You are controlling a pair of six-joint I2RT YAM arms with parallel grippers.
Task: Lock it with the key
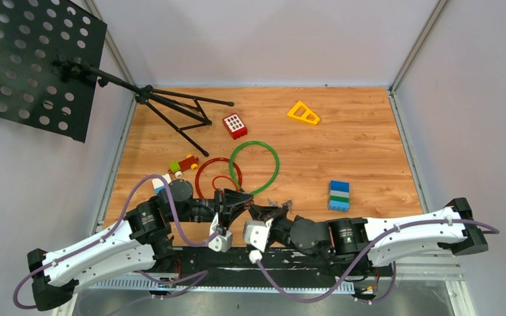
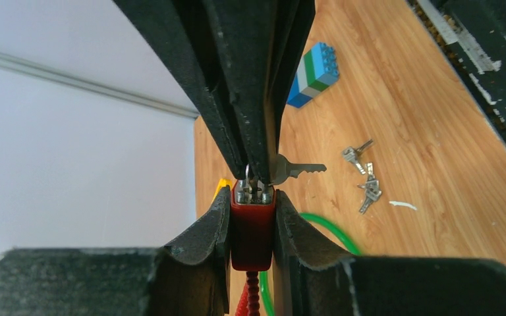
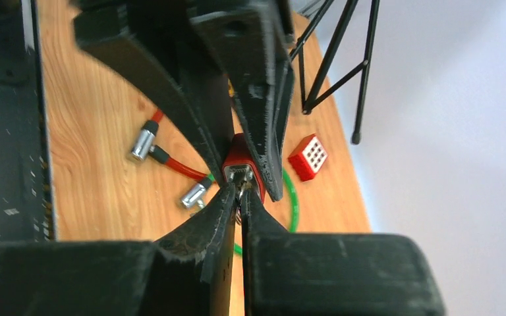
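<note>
My left gripper [image 1: 244, 199] is shut on a red lock body [image 2: 252, 240], with a red cable [image 2: 253, 293] trailing below it. Facing it tip to tip, my right gripper is shut on a small metal key, mostly hidden by the fingers. In the left wrist view the right fingers [image 2: 261, 148] end right at the lock's metal face [image 2: 253, 192]. A second key [image 2: 300, 168] sticks out sideways beside those fingertips. In the right wrist view the lock [image 3: 242, 157] sits directly beyond my right fingertips. How deep the held key sits in the lock, I cannot tell.
Loose keys [image 2: 370, 189] lie on the table below the grippers. Around are a green cable ring [image 1: 276, 164], a red-and-white block [image 1: 234, 126], a yellow triangle [image 1: 304, 113], a blue-green brick stack [image 1: 339, 196] and a black stand [image 1: 171, 105]. The table's centre right is clear.
</note>
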